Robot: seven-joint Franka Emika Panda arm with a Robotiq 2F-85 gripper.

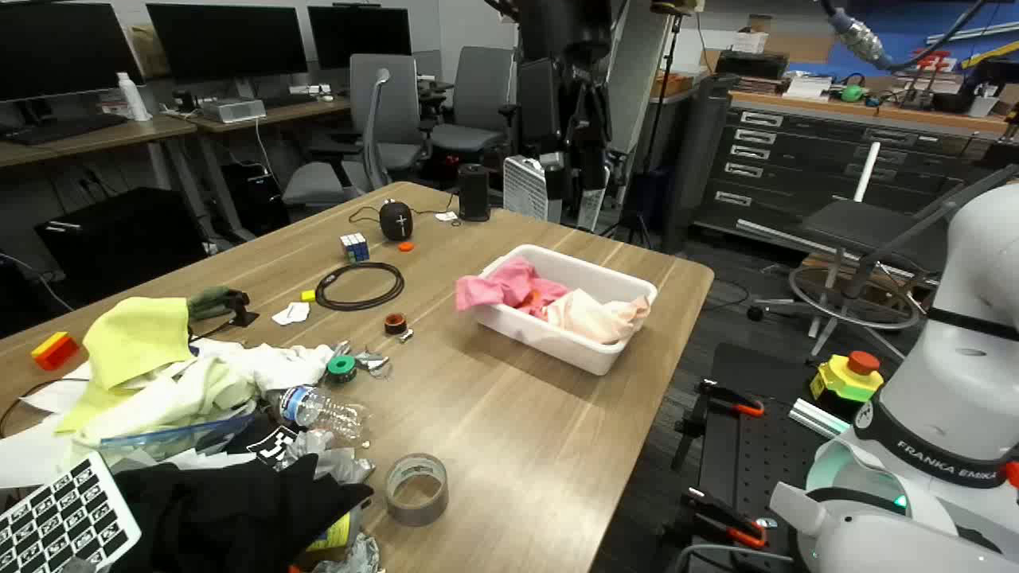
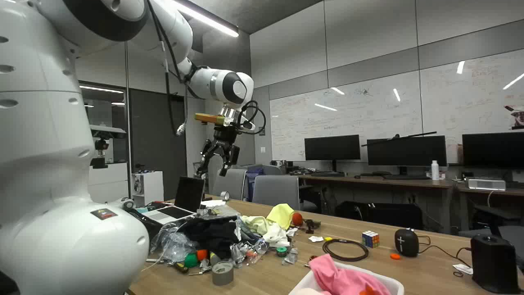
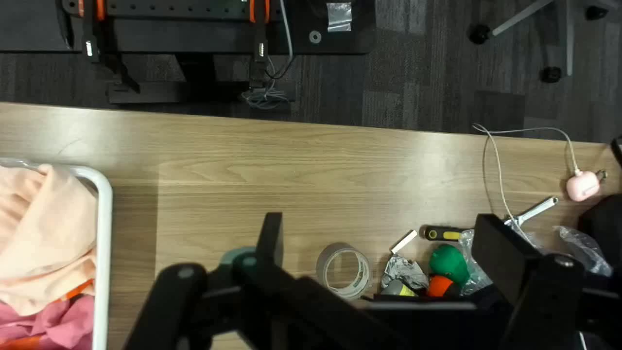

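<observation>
High above the table, my gripper [image 2: 212, 173] hangs open, its two black fingers wide apart and nothing between them. In the wrist view the open gripper looks down on bare wood and a roll of grey tape [image 3: 359, 274], well below. A white bin [image 1: 549, 341] stands on the table with pink cloth [image 1: 511, 286] and peach cloth [image 1: 597, 317] in it; the pink one drapes over the rim. To the bin's left lies a heap with yellow cloth [image 1: 138, 336], black cloth [image 1: 239, 506] and a plastic bottle [image 1: 329, 412].
A coiled black cable [image 1: 359, 286], a Rubik's cube [image 1: 354, 248] and a black speaker [image 1: 396, 220] lie beyond the heap. An open laptop [image 2: 189, 194] stands behind it in exterior view 2. Bare wood [image 1: 487, 439] stretches between tape and bin.
</observation>
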